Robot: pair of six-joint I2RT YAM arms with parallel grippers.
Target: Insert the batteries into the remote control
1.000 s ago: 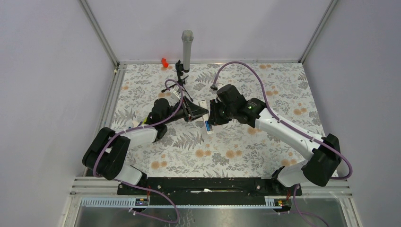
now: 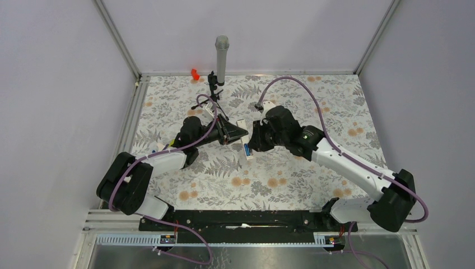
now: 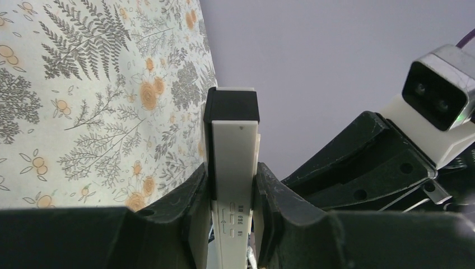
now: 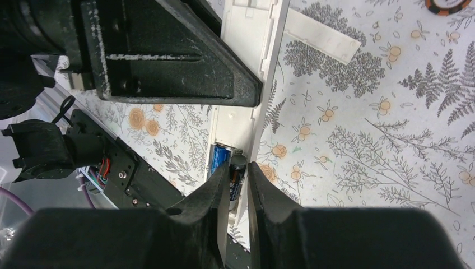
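Observation:
The white remote control (image 3: 235,151) is clamped in my left gripper, with its open battery compartment facing my right gripper. In the compartment, one blue battery (image 4: 219,157) lies along the left side. Beside it, a dark battery (image 4: 237,168) lies in the other slot, its black end toward the camera. My right fingertips stand slightly apart around the dark battery; whether they touch it is unclear. From above, the remote (image 2: 241,123) is held clear between both hands, partly covered by them.
A flat white piece, likely the battery cover (image 4: 325,38), rests on the patterned cloth beyond the remote. A round dark-and-orange disc (image 4: 446,4) lies at the upper right. A microphone on a stand (image 2: 222,56) is at the back; the right side of the table is otherwise clear.
My right gripper has shifted a little rightward, away from the remote, and its arm has swung slightly right and toward the front. The left arm and the remote look nearly still.

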